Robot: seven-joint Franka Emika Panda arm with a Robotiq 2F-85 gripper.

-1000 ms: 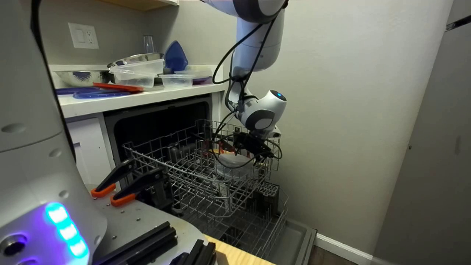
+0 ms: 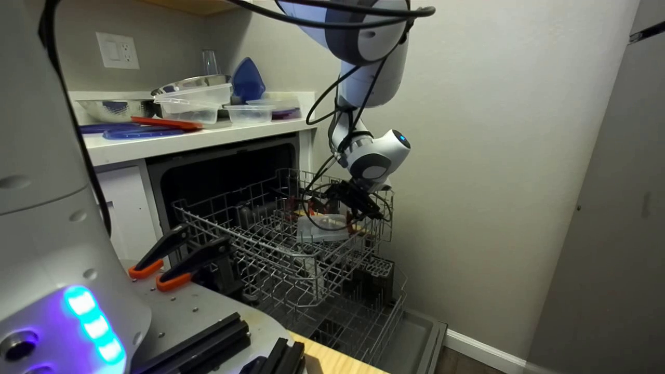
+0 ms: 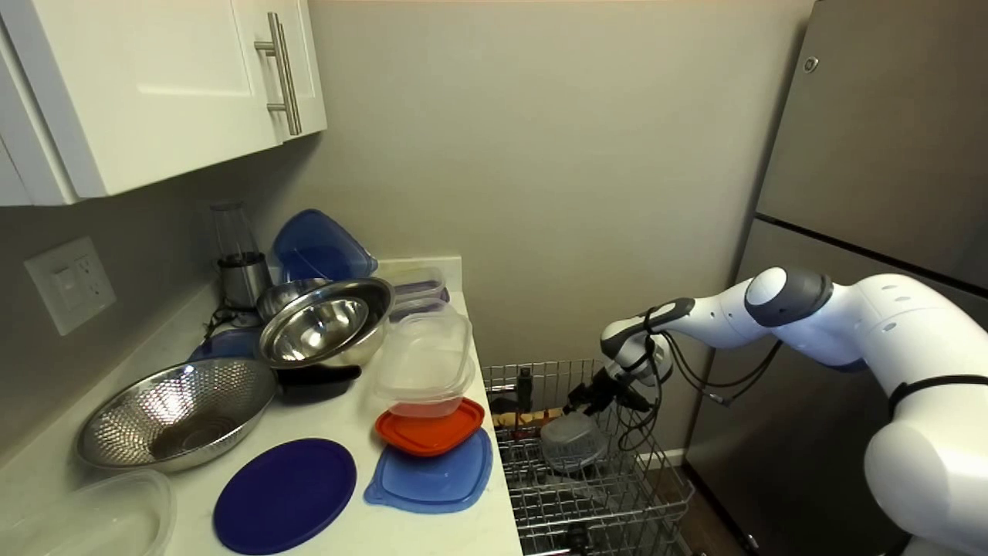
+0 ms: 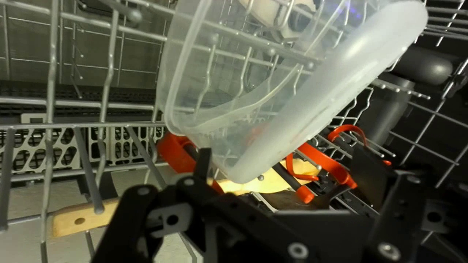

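Observation:
A clear plastic container (image 2: pixel 322 228) rests in the dishwasher's upper rack (image 2: pixel 274 246). In the wrist view the container (image 4: pixel 302 105) is tilted, with wire tines showing through its wall. My gripper is open, its black fingers spread wide on either side of the container's lower corner. No grip on the plastic shows. From the counter side, the container (image 3: pixel 571 440) appears just beneath the gripper (image 3: pixel 607 400). Whether a finger touches it, I cannot tell.
Utensils with red parts (image 4: pixel 324 162) and a wooden handle (image 4: pixel 83 217) lie in the rack close to the fingers. Upright tines surround the container. Lids, steel bowls (image 3: pixel 324 324) and other containers (image 3: pixel 426 357) crowd the counter; a wall stands behind the rack.
The arm has shifted slightly, its wrist lower and a little to the right in exterior view 1. The container has moved slightly left and changed its tilt.

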